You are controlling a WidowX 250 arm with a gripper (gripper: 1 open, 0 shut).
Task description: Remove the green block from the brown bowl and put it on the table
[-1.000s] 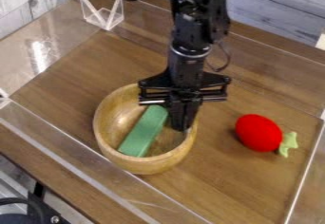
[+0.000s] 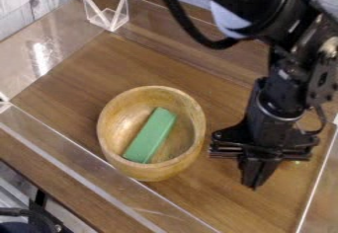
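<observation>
The green block (image 2: 150,135) lies inside the brown bowl (image 2: 193,114), slanting from upper right to lower left, its upper end leaning toward the wall. Right of the bowl, low over the table (image 2: 199,196), is my gripper (image 2: 254,175), pointing down and clear of the bowl. Its dark fingers appear close together, but the frame is too small to tell whether they are parted or what may be between them.
A clear angular holder (image 2: 107,16) stands at the back left. Bare table lies left of and behind the bowl, and some in front. Clear low borders (image 2: 79,168) run along the table's edges. The red object seen earlier does not show now.
My gripper has moved from over the bowl to the right and down, to where the red object with a green end lay; that object is now out of sight. Block and bowl have stayed put.
</observation>
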